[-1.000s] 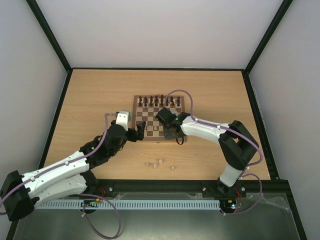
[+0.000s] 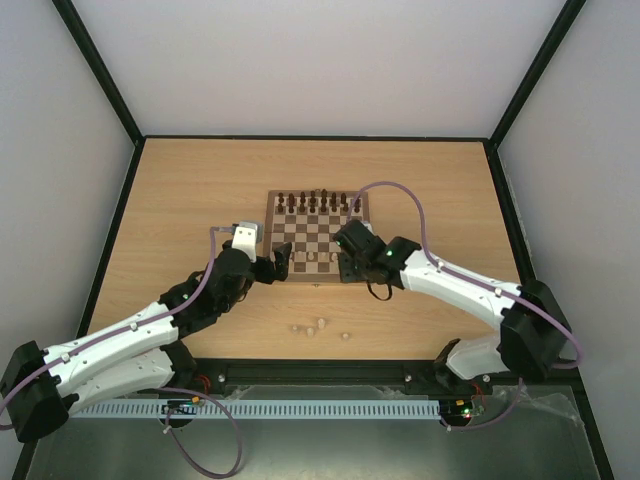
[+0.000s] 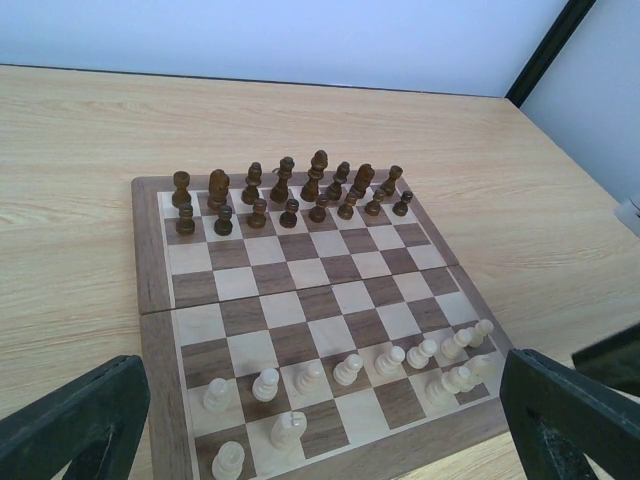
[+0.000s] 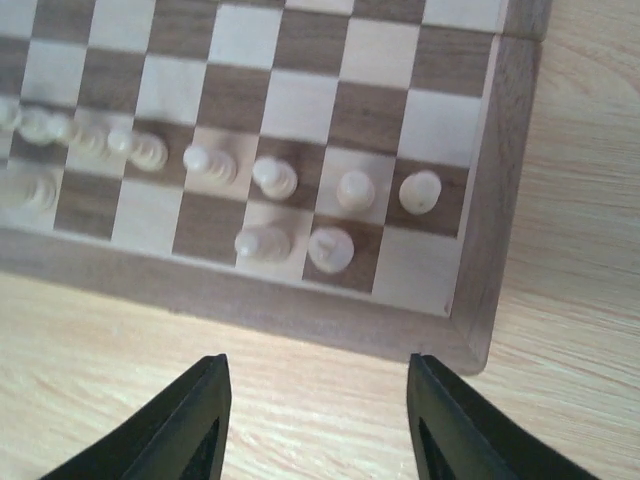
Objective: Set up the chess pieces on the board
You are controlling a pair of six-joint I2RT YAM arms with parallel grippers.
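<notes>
The chessboard (image 3: 158, 400) carries two rows of dark pieces (image 3: 315, 175) along its far side. Pale pawns (image 4: 273, 177) stand in a row on the near side, with a few taller pale pieces (image 4: 265, 242) in front of them; the near-right corner square (image 4: 415, 270) is bare. Over the board's near edge, my right gripper has its fingers apart and only table shows between them. My left gripper hangs open by the board's left side, empty. Several loose pale pieces (image 2: 321, 323) lie on the table in front of the board.
Bare wooden table (image 2: 190, 190) surrounds the board left, right and behind. The two arms reach in from either side, their grippers close together at the board's near half. A dark frame edge (image 2: 310, 366) runs along the front.
My right gripper has shifted to the right along the board's near side, its arm's elbow swinging outward. The left arm and the loose pieces look unmoved.
</notes>
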